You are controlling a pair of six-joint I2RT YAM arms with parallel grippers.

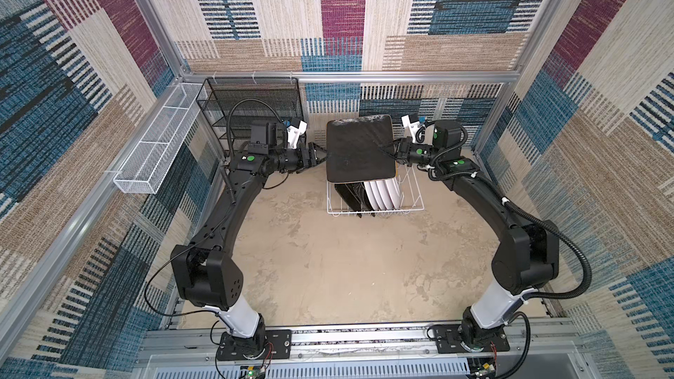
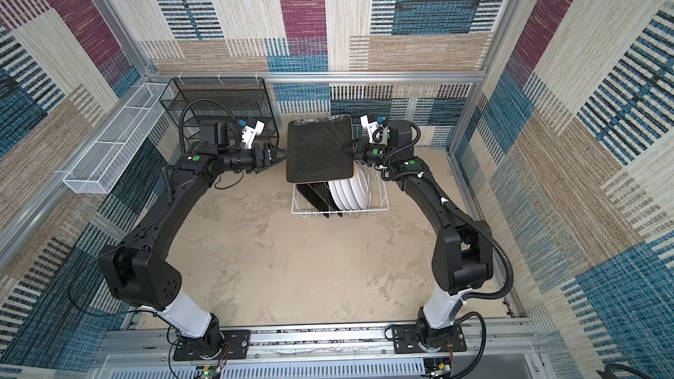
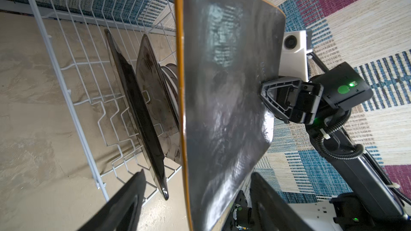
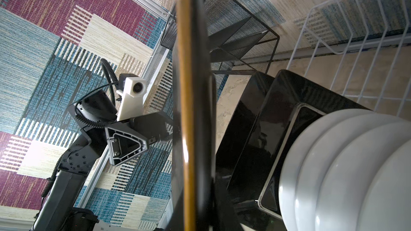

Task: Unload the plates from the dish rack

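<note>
A dark, square plate with a thin brown edge [image 1: 360, 158] hangs above the white wire dish rack [image 1: 342, 212]. My right gripper [image 1: 390, 149] is shut on its right edge, as the left wrist view also shows. At the opposite edge, my left gripper [image 1: 321, 156] stands open; its fingers [image 3: 124, 205] are spread and the plate's edge shows between them in that view, apparently without being gripped. In the rack stand black plates [image 4: 252, 154] on the left and several white plates [image 4: 325, 158] on the right, upright and side by side.
A black mesh shelf [image 1: 277, 98] stands at the back left, behind my left arm. A long white wire basket [image 1: 158, 147] hangs along the left wall. The table [image 1: 358, 273] in front of the rack is clear.
</note>
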